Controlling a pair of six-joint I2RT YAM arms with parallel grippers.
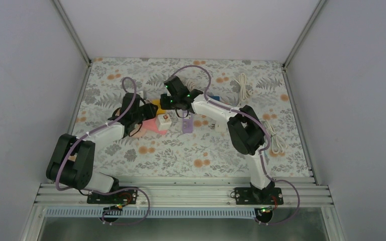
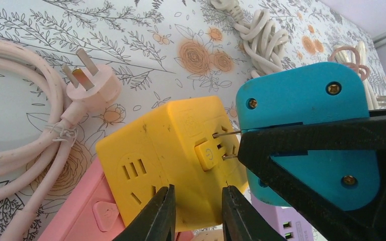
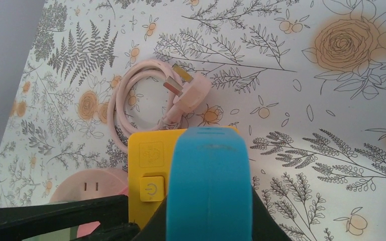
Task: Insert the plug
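A yellow power socket block (image 2: 135, 165) rests on a pink block (image 2: 100, 216). My right gripper (image 1: 164, 102) is shut on a blue plug (image 2: 306, 95) (image 3: 208, 186). In the left wrist view the plug's metal pins reach the holes in the yellow block's side face; their tips appear at or in them. My left gripper stands low against the yellow block's near part, its fingers apart, part open; whether they grip it is unclear.
A coiled pink cable with a plug (image 3: 191, 93) lies behind. A white block (image 1: 164, 120), a purple strip (image 1: 187, 126) and white coiled cables (image 1: 244, 85) surround the work spot.
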